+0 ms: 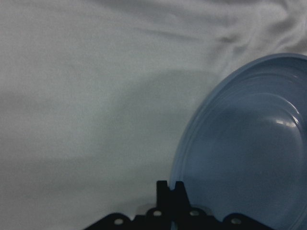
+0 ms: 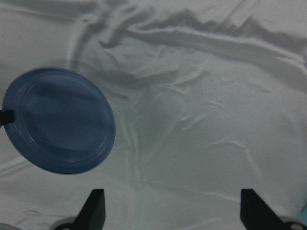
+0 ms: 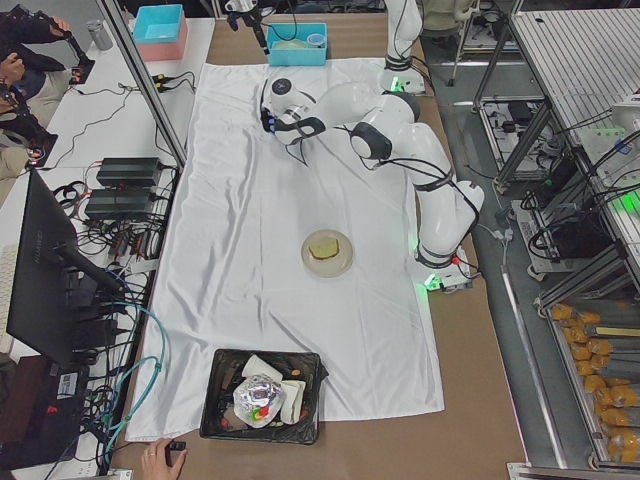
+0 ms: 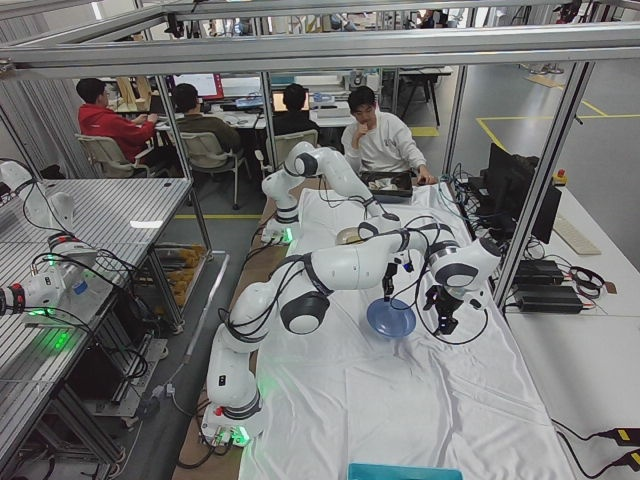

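A blue plate is held just above the white cloth. In the left wrist view my left gripper is shut on the near rim of this plate. In the right wrist view the plate is at the left, with a dark fingertip at its left edge, and my right gripper stands open above bare cloth, nothing between its fingers. A beige plate with a yellow item on it sits mid-table in the camera left view.
A black tray with foil and white items is at one end of the table, a blue bin at the other. A person's hand is near the tray. The cloth between is mostly clear.
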